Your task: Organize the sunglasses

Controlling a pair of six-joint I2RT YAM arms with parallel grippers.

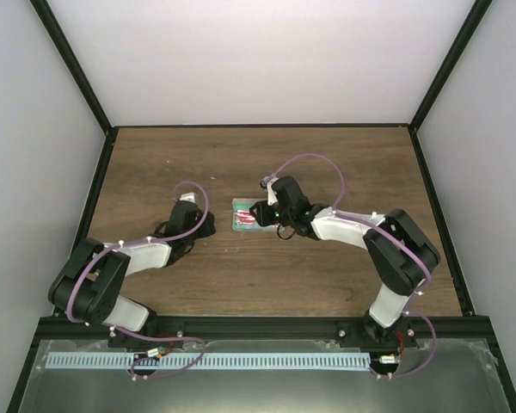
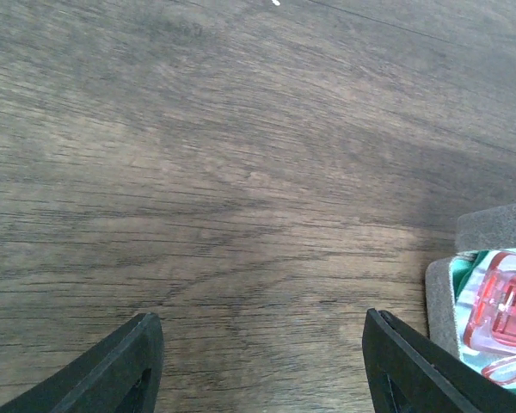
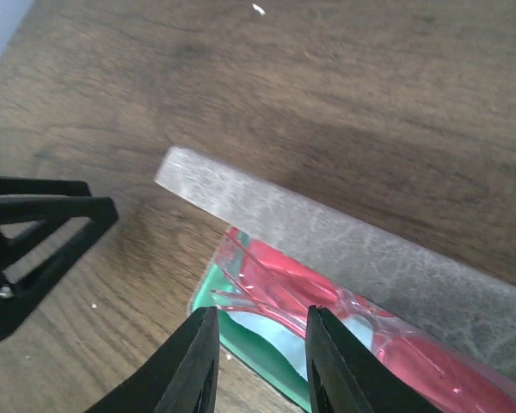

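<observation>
An open case with grey walls and a green-and-white lining lies mid-table, holding pink, clear-framed sunglasses; in the left wrist view its near corner shows at the right. My left gripper stands open over bare wood, left of the case, nothing between its fingers. My right gripper is over the case, partly covering it from above, its fingertips part open above the sunglasses and lining; whether they touch cannot be told.
The wooden table is clear behind and in front of the case. Side walls and a back wall enclose the workspace.
</observation>
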